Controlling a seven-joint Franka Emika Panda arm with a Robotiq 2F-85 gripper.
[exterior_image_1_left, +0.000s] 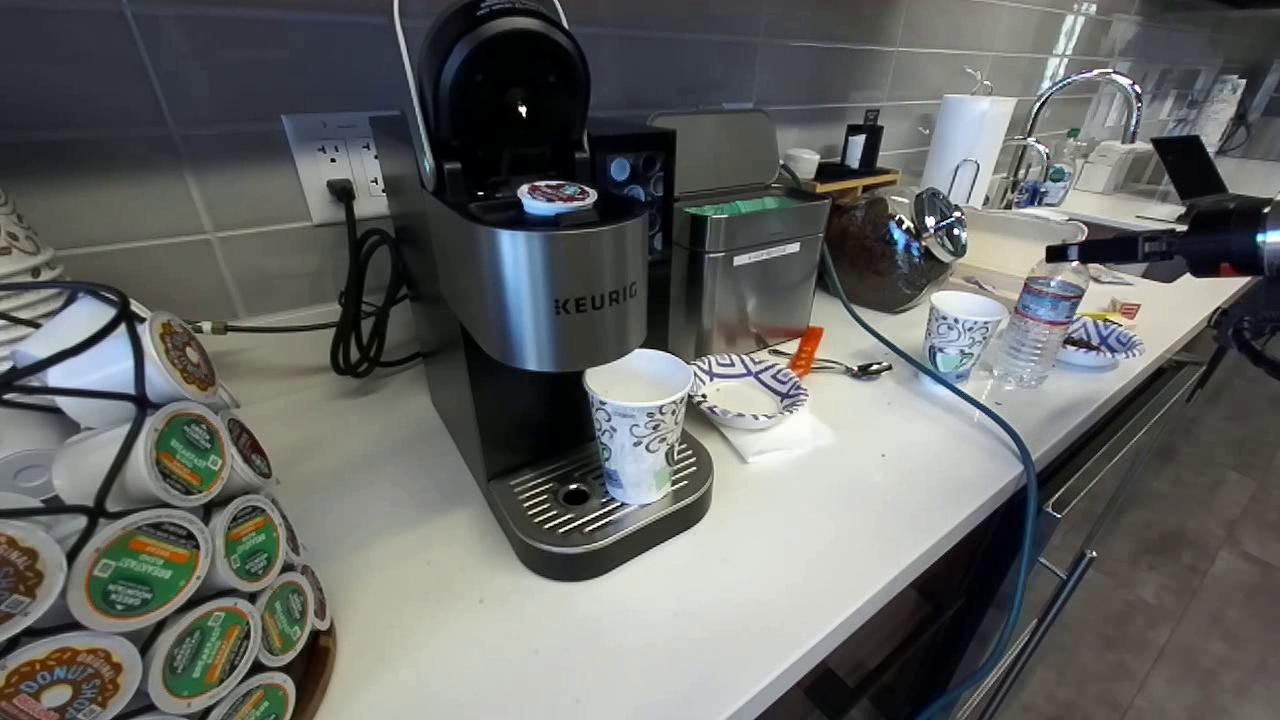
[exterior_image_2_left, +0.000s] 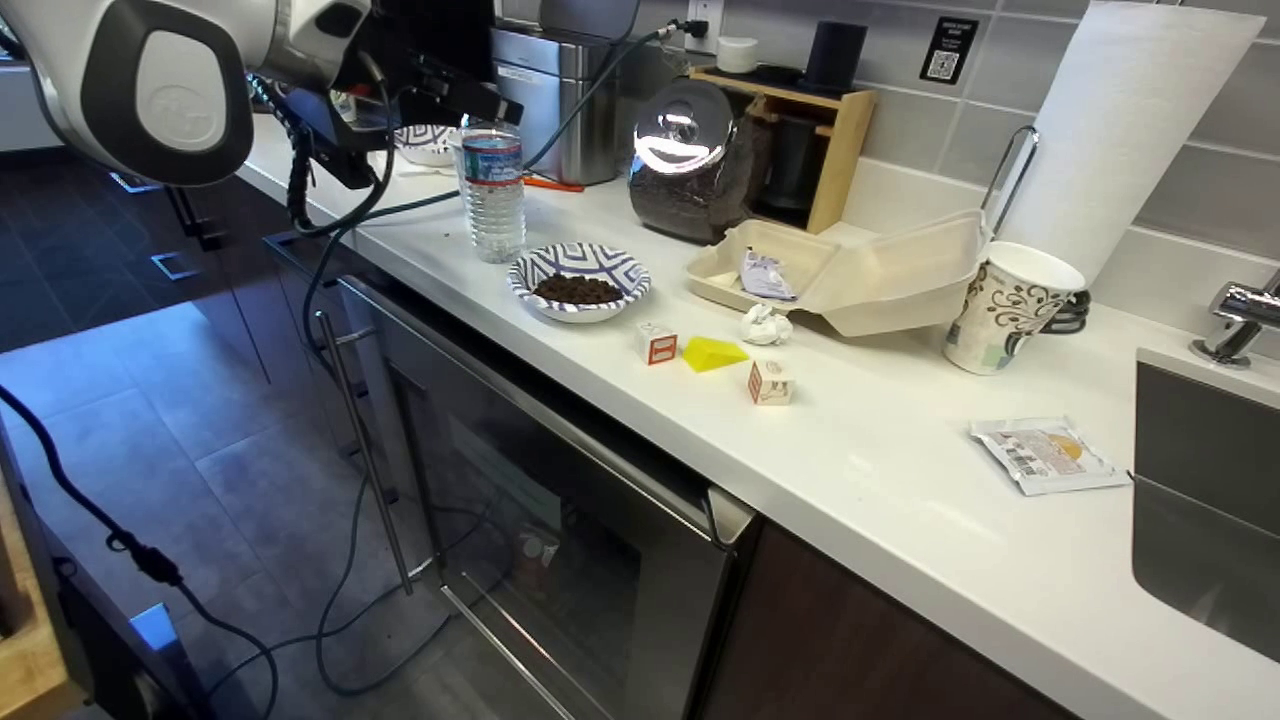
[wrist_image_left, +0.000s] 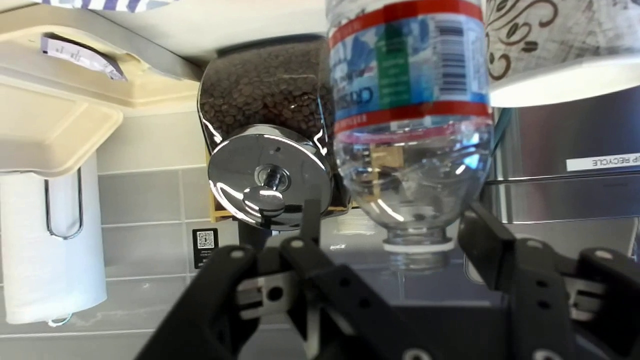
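Observation:
A clear, capless water bottle (exterior_image_1_left: 1041, 324) with a blue and red label stands upright on the counter. My gripper is at its neck, fingers apart. In the wrist view the picture is upside down, and the bottle neck shows between the two fingers, with a clear gap on the left and the right finger (wrist_image_left: 487, 243) close beside it. In exterior view 2 the dark fingers (exterior_image_2_left: 462, 94) reach over the bottle top and hide its mouth.
A patterned paper cup (exterior_image_1_left: 960, 336) stands beside the bottle, and a bowl of coffee grounds (exterior_image_2_left: 528, 280) is on the other side. A coffee bean jar (exterior_image_2_left: 679, 168) sits behind. The coffee maker (exterior_image_1_left: 540, 276) has its lid up, a pod on top and a cup below its spout.

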